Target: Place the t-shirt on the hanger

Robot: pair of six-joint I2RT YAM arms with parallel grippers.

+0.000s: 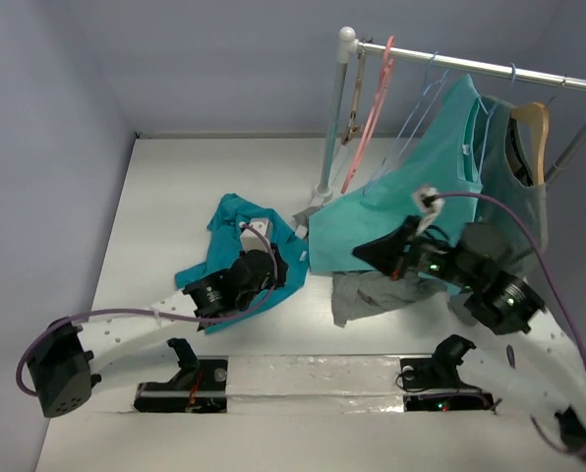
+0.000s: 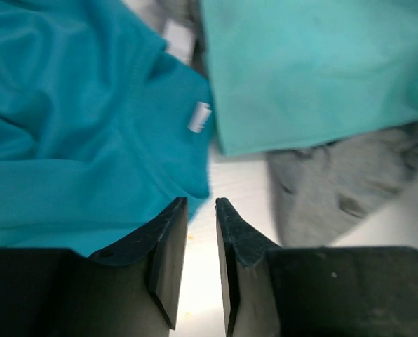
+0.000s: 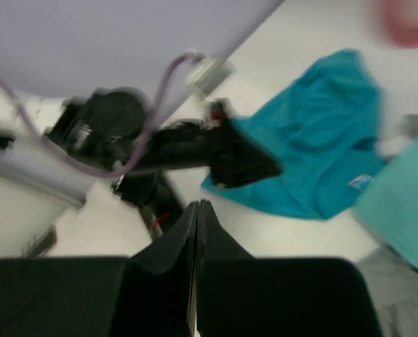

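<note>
A dark teal t-shirt lies crumpled on the left of the white table, partly covered by my left arm. My left gripper is above its right edge, fingers parted a little with only empty space between. My right gripper is shut, in front of the lighter teal garment; nothing shows between its fingers in the right wrist view. From the rail hang a pink hanger, blue hangers and a wooden hanger.
The rack's rail crosses the back right, with its post standing on the table. A grey cloth lies under the light teal garment, and a grey garment hangs at the right. The table's back left is bare.
</note>
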